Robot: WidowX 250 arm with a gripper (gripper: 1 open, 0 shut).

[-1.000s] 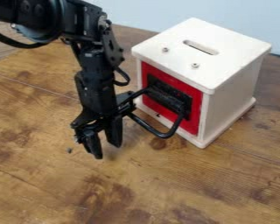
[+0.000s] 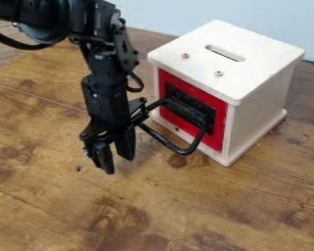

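Observation:
My black gripper hangs low over the wooden table, left of a white wooden box with a slot on top. The box's front has a red panel around a black inset fixture, with a black looped handle sticking out toward my gripper. The two fingers point down, apart from each other, with nothing visible between them. Whether the handle touches the gripper's body is unclear.
The wooden table is clear in the foreground and to the right. A pale wall stands behind the box. A cable arcs at the upper left.
The gripper has shifted very slightly to the left. The box looks unchanged.

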